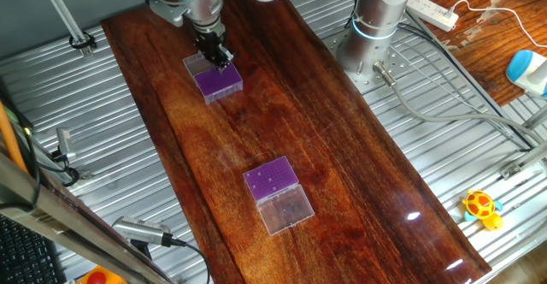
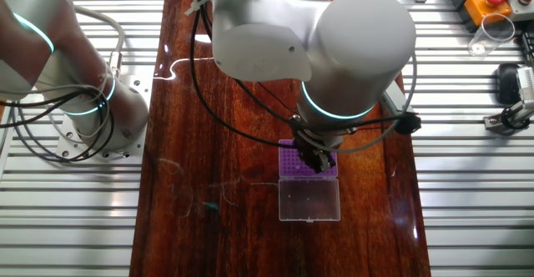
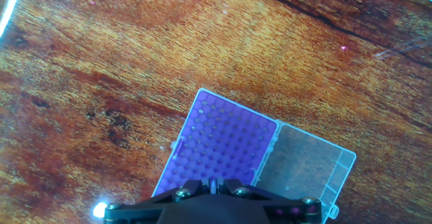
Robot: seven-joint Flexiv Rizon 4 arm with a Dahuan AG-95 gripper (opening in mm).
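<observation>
My gripper (image 1: 225, 63) hangs low over a purple rack box (image 1: 219, 82) at the far end of the wooden board. In the wrist view its fingertips (image 3: 197, 186) are close together and the gripper looks shut; whether something small and thin sits between them is too fine to tell. The box's purple grid of holes (image 3: 223, 136) lies beneath and ahead of the fingers, its clear lid (image 3: 307, 163) folded open to the right. Exterior view 2 shows the gripper (image 2: 320, 165) over the purple grid (image 2: 294, 162), partly hiding it. A second purple rack box (image 1: 271, 179), lid (image 1: 286, 210) open, stands nearer.
Bare wooden board (image 1: 231, 134) separates the two boxes. The robot's base (image 1: 363, 57) stands beside the board's right edge. A toy turtle (image 1: 481, 207) lies off the board at right, and a grey device with a cable (image 1: 144, 231) sits off its left edge.
</observation>
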